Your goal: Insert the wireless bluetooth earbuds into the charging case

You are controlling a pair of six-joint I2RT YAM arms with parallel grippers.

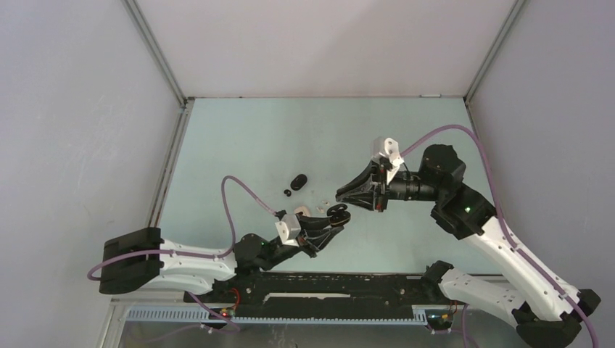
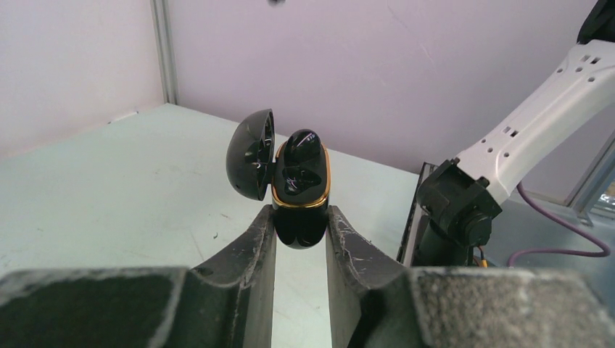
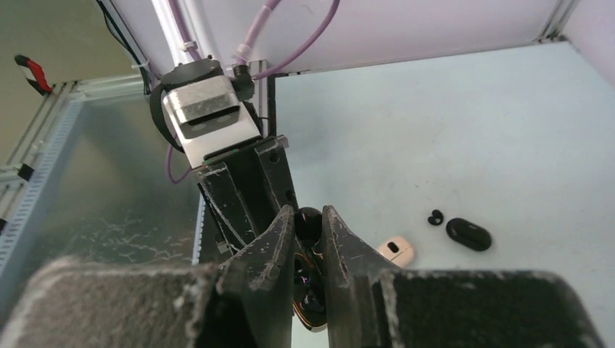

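Observation:
My left gripper [image 1: 330,225] is shut on an open black charging case [image 2: 300,190] with a gold rim, its lid standing to the left in the left wrist view. My right gripper is shut on a small black earbud [image 3: 308,221], held just above and beside the case, which shows behind the fingertips in the right wrist view. On the board, a black closed case [image 3: 468,233], a small black earbud [image 3: 436,217] and a pale pink case [image 3: 394,250] lie behind the grippers.
The pale board [image 1: 239,138] is clear at the back and right. A few small pale pieces [image 1: 323,206] lie near the middle. Frame rails border the board, with walls on three sides.

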